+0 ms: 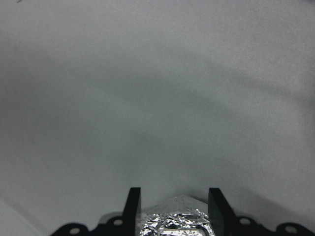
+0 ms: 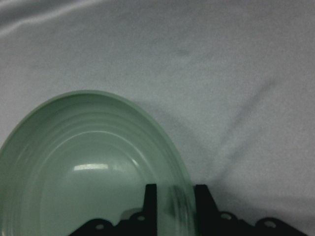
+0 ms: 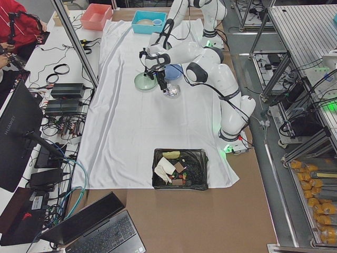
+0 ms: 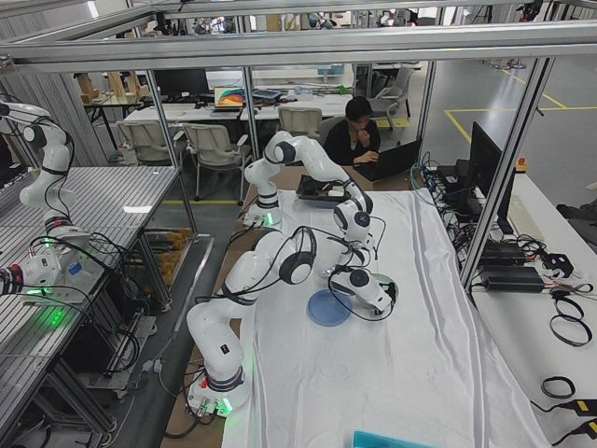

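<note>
A green plate and a blue plate lie on the white cloth, with a crumpled foil item in front of them. In the left wrist view my left gripper has the foil low between its fingers; whether they grip it I cannot tell. In the right wrist view my right gripper is at the green plate's right rim, one finger over the inside and one outside; a grip is unclear.
A black bin with mixed items stands at the cloth's front edge, a blue bin at the back. The middle and front of the cloth are largely clear.
</note>
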